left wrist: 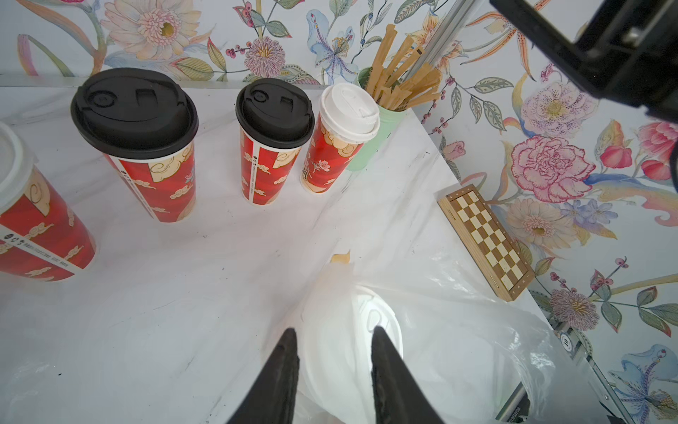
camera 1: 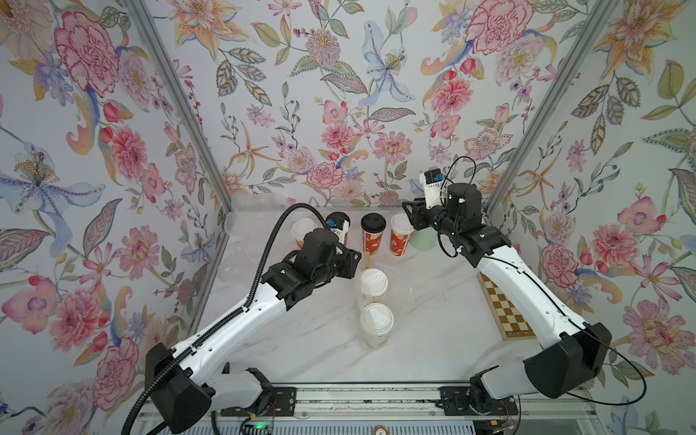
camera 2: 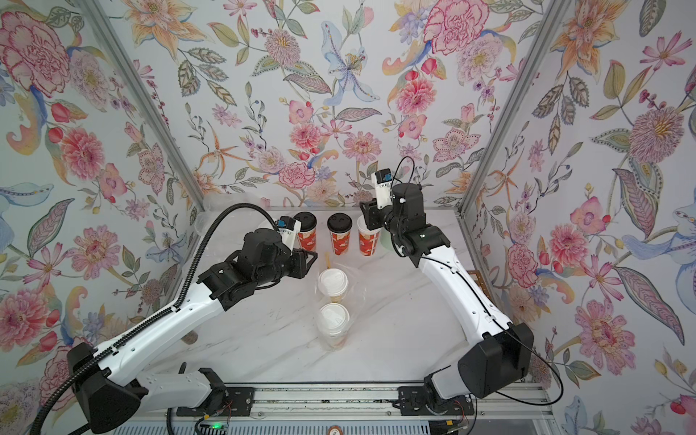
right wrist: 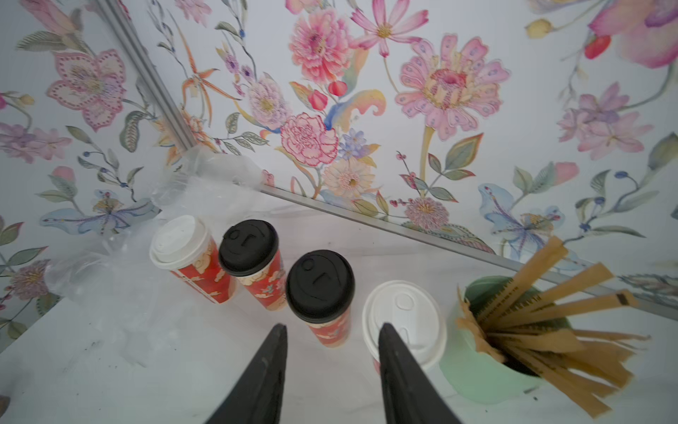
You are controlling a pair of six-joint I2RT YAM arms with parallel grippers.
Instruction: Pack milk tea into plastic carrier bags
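Note:
Two white-lidded cups, the farther one point(camera 2: 333, 282) and the nearer one point(camera 2: 334, 317), stand mid-table inside a clear plastic bag point(left wrist: 459, 311). A thin brown strip shows beside the farther lid. My left gripper is over the bag beside the farther cup; its fingers stand apart, with film visible beyond them. My right gripper is open and empty above the back row, near the white-lidded red cup point(right wrist: 404, 325) and the green holder point(right wrist: 487, 367) of paper-wrapped straws point(right wrist: 558, 332).
At the back are two black-lidded red cups point(left wrist: 134, 127) and two white-lidded ones, one point(right wrist: 190, 251) at each end of the row. More clear film point(right wrist: 127, 282) lies at the back left. A checkered board point(left wrist: 487, 240) sits at the right edge. The front right is free.

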